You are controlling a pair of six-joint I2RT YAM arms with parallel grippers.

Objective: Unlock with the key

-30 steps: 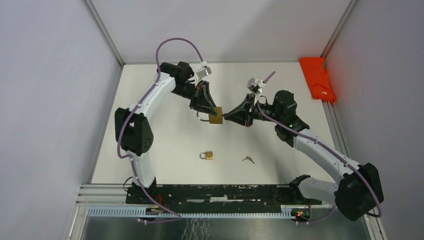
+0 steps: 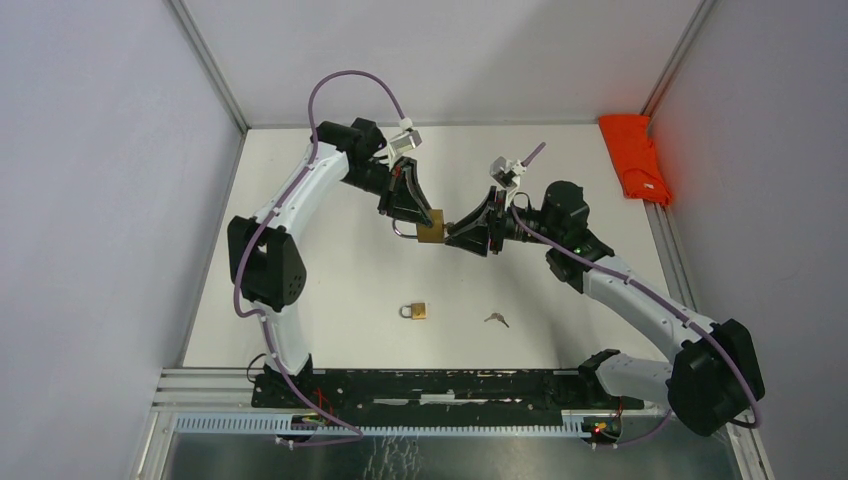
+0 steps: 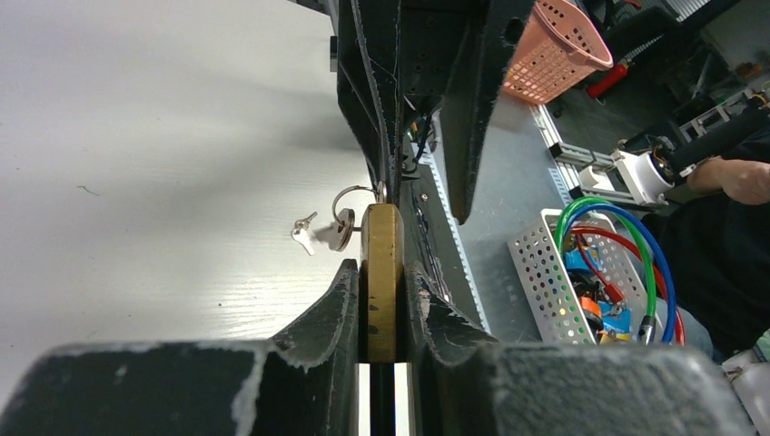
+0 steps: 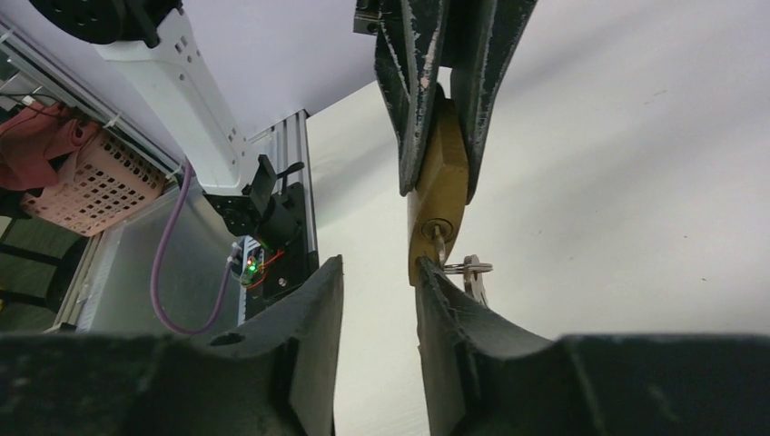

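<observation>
My left gripper is shut on a large brass padlock, raised above the table. The shackle points left in the top view; whether it is latched cannot be told. In the right wrist view a key sits in the keyhole on the padlock's end face. A ring hangs from that key, carrying other keys. My right gripper stands open before the keyhole end, nothing gripped. One of its fingers overlaps the padlock's lower corner in view; contact is unclear.
A smaller padlock and a loose set of keys lie on the white table nearer the front. An orange cloth is at the far right edge. Bare table lies beneath both grippers.
My right gripper's fingers have spread apart at the keyhole end, having been together about a second ago. The left arm and padlock have barely shifted.
</observation>
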